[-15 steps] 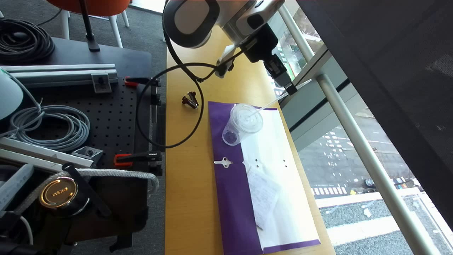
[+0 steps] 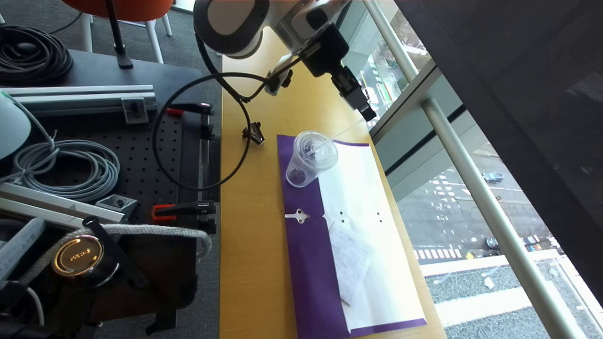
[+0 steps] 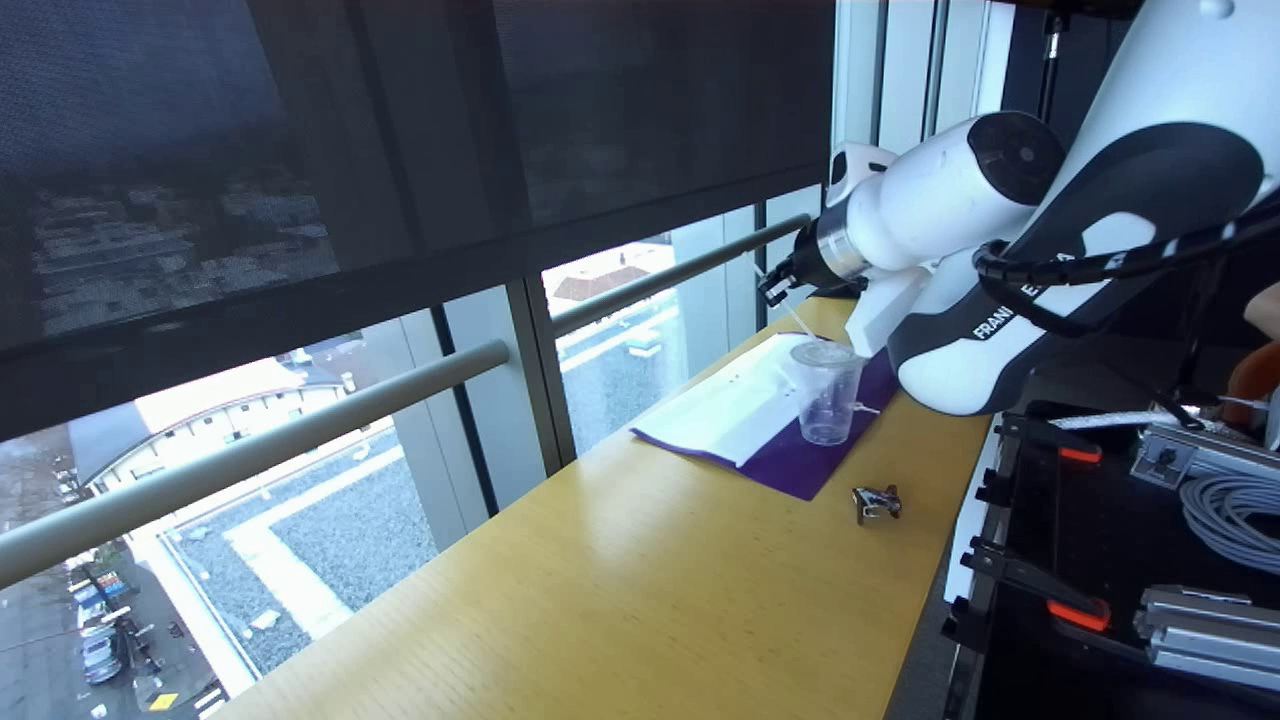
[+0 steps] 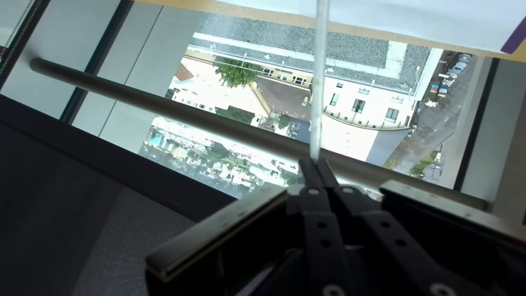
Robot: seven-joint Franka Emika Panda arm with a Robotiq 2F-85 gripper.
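A clear plastic cup (image 2: 312, 158) with a lid is over the purple edge of the folder (image 2: 311, 265); I cannot tell whether its base touches the folder. Out of the lid a thin, pale straw (image 2: 346, 130) slants up to my gripper (image 2: 370, 113). Seen from the other side, the cup (image 3: 828, 396) looks nearly upright, with my gripper (image 3: 777, 288) above and beside it. In the wrist view the straw (image 4: 319, 84) runs down to the closed fingertips of my gripper, which is shut on it. The cup lies outside that view.
White papers (image 2: 373, 226) cover much of the folder. A small dark clip-like object (image 2: 254, 133) lies on the wooden table (image 2: 254, 254). Along the window side runs a metal rail (image 2: 486, 186). Bare tabletop (image 3: 624, 588) stretches toward the exterior view 2 camera.
In exterior view 1 my gripper has moved left and slightly up the picture. Cup and straw have shifted the same way; the straw's long end beyond the fingers no longer shows clearly.
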